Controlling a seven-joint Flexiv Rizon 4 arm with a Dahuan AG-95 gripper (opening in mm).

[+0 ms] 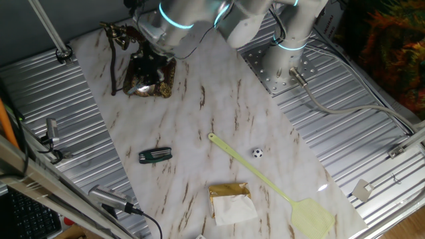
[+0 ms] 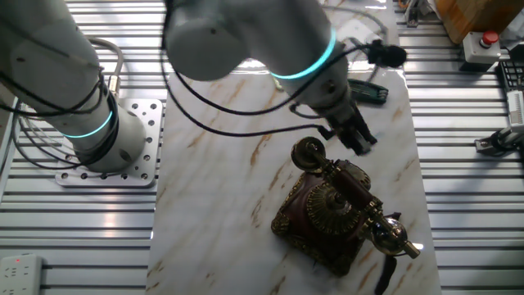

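Note:
An antique-style telephone (image 2: 332,215), dark red with gold trim, stands at one end of the marble-patterned table. Its handset (image 2: 356,187) lies across the top of the body in the second exterior view. My gripper (image 2: 362,146) is just off the handset in that view, pointing down, with no contact that I can make out. From the first exterior view, the dark gripper (image 1: 147,78) overlaps the telephone (image 1: 165,87) and hides much of it. The fingers are dark and blurred, so their opening is unclear.
A green multi-tool (image 1: 155,155), a small football (image 1: 257,153), a yellow-green fly swatter (image 1: 262,178) and a white-and-gold packet (image 1: 232,206) lie on the table (image 1: 192,126). Bare tabletop separates them from the telephone. A black cord (image 1: 113,66) runs beside the telephone.

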